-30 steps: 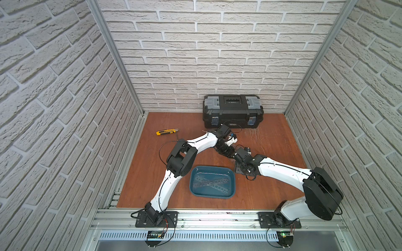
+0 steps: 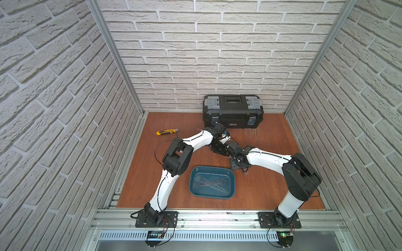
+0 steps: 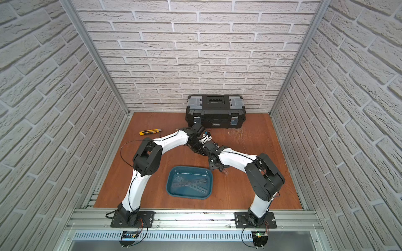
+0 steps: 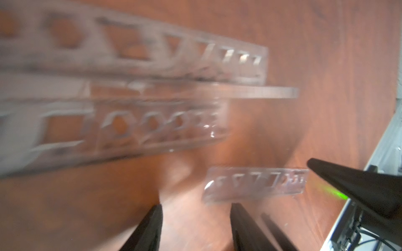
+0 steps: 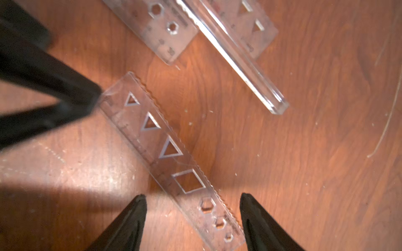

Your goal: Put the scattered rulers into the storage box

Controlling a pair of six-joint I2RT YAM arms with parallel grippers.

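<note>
The blue storage box [image 2: 231, 175] sits at the front of the table, with clear rulers [image 2: 211, 183] crossed inside it. In the right wrist view, a flat clear ruler [image 5: 169, 148] with cut-out shapes lies on the wood; its near end shows between the parted fingers of my right gripper. Fingers of the left gripper appear by its far end. My left gripper stands open, with no object evident in its gap; a short-looking clear ruler [image 4: 255, 184] lies ahead. Other flat rulers [image 4: 175, 125] and a clear bar-shaped ruler [image 5: 242, 58] lie together.
A black toolbox [image 2: 232, 110] stands against the back wall. A yellow cutter [image 2: 167, 131] lies at the back left. Both arms meet closely over the table's middle, hiding the rulers from above. The table's right side [image 2: 268, 188] is bare.
The right arm has swung inward to the left, its elbow drawing closer to the middle. The left arm has shifted slightly left. The box and its contents look unchanged.
</note>
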